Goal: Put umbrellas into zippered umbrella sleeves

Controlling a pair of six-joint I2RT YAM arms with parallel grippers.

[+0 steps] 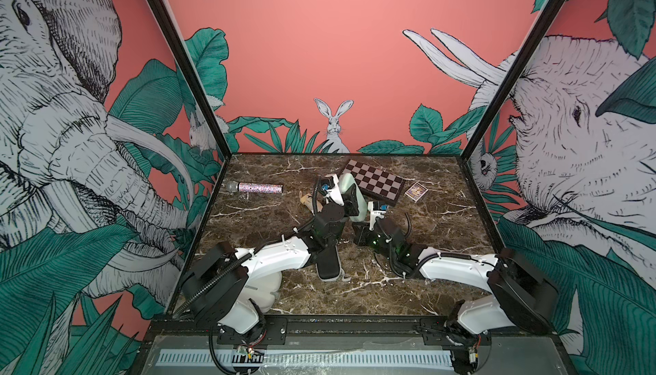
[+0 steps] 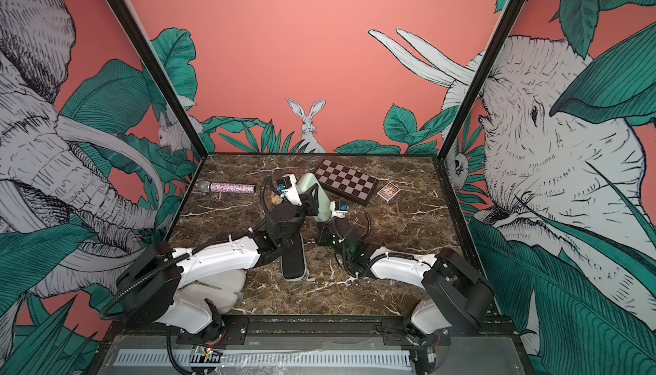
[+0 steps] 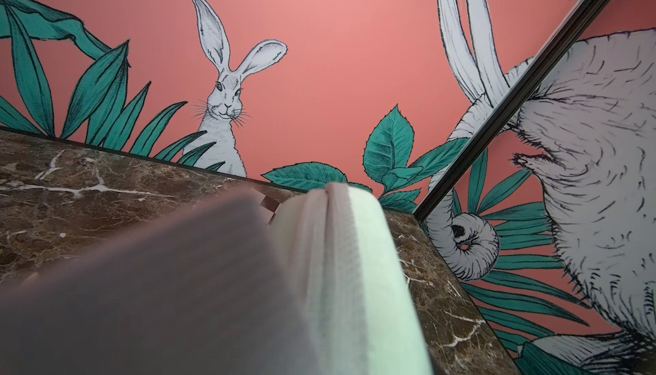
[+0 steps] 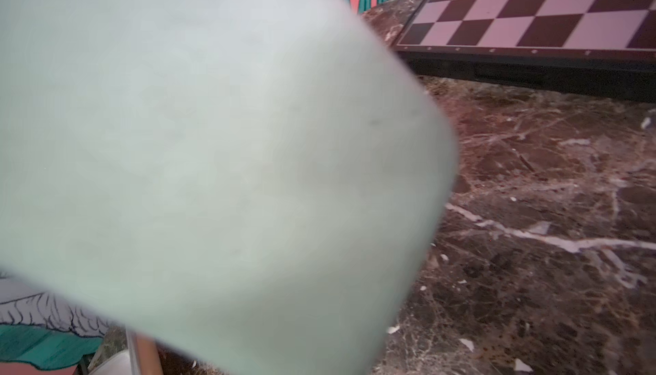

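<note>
A pale green umbrella sleeve (image 1: 348, 185) stands raised and slightly tilted over the middle of the table, with my left gripper (image 1: 354, 205) shut on its side. Its zipper strip (image 3: 319, 265) runs along the edge in the left wrist view; a dark blurred shape covers the lower left there. My right gripper (image 1: 359, 235) is at the sleeve's lower end and appears shut. In the right wrist view the green sleeve (image 4: 225, 149) fills much of the picture and its fingers are out of sight. Whether they touch the sleeve or a zipper pull cannot be told. No umbrella is clearly visible.
A black case (image 1: 328, 264) with a pale edge lies below the left gripper. Behind are a chessboard (image 1: 373, 181), a card pack (image 1: 416, 191) and a glittery microphone-like tube (image 1: 259, 188). A pale flat item (image 1: 265, 287) lies under the left arm. Right-hand table space is clear.
</note>
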